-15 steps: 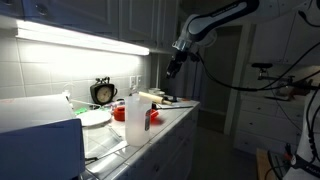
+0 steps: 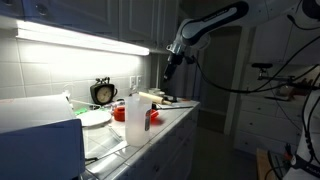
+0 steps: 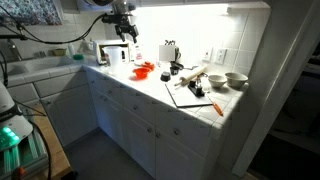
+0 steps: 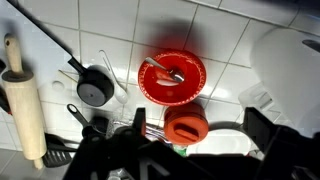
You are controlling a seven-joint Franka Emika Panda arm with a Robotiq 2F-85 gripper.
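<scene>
My gripper stands open high above the counter, nothing between its widely spread fingers. Below it in the wrist view, a red bowl [image 4: 160, 92] sits on the tiles with a metal utensil and something reddish inside. Close beside the bowl is an orange-red lidded container [image 4: 186, 126]. In exterior view 1 the gripper [image 2: 171, 72] hangs well above the counter's far part. Exterior view 2 also has the gripper [image 3: 129, 31] in the air, above the left part of the counter.
A tall white container [image 2: 137, 120] stands near the counter edge. Wrist view: a rolling pin [image 4: 27, 115], a black ladle [image 4: 95, 86] and loose utensils lie left; a white plate [image 4: 224, 143] is at lower right. Exterior view 2 has white bowls [image 3: 236, 79] at the right end.
The arm has shifted slightly and its upper links have changed pose. The gripper stays high above the counter, and the objects there look unmoved.
</scene>
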